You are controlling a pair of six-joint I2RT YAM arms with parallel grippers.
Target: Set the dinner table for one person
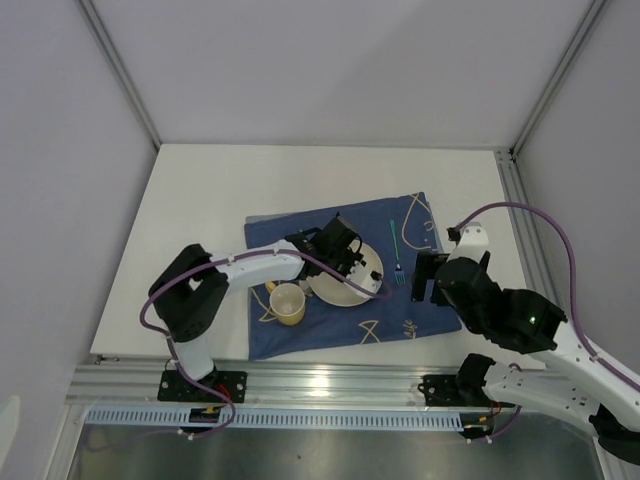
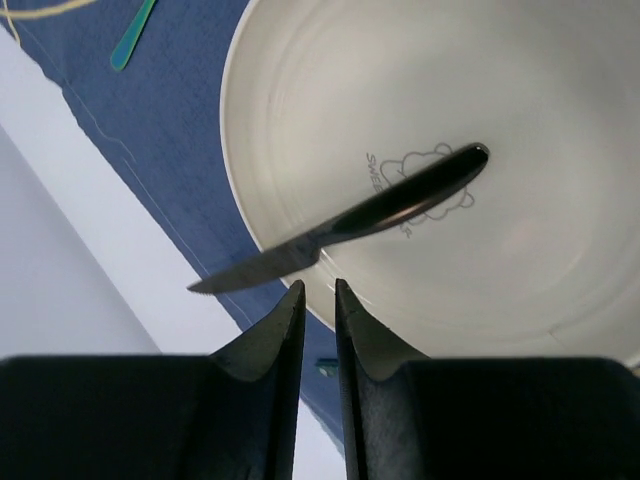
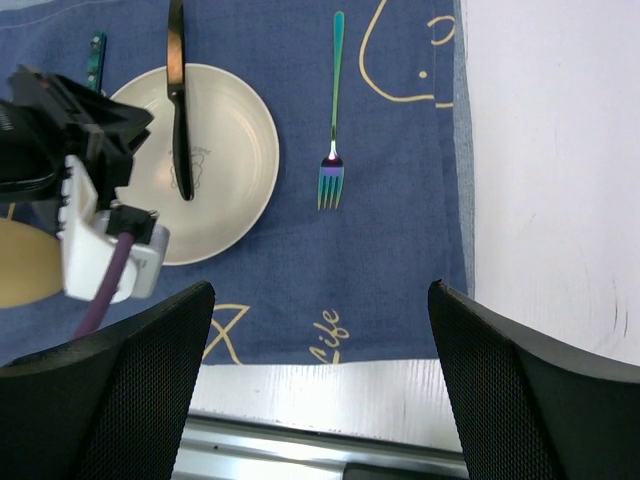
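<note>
A white plate (image 3: 230, 180) lies on the blue placemat (image 3: 380, 250), with a black-handled knife (image 2: 400, 200) across it, seen in both wrist views. My left gripper hangs over the plate beside the knife, its fingertips close together with nothing visible between them. A teal fork (image 3: 331, 180) lies on the mat beside the plate. A cream-yellow mug (image 1: 288, 308) stands at the front left of the plate. My right gripper is open and empty above the mat's right front.
Another small teal-handled utensil (image 3: 96, 60) lies beyond the plate, partly hidden. The white tabletop (image 1: 200, 180) is clear around the mat. Walls enclose the back and sides.
</note>
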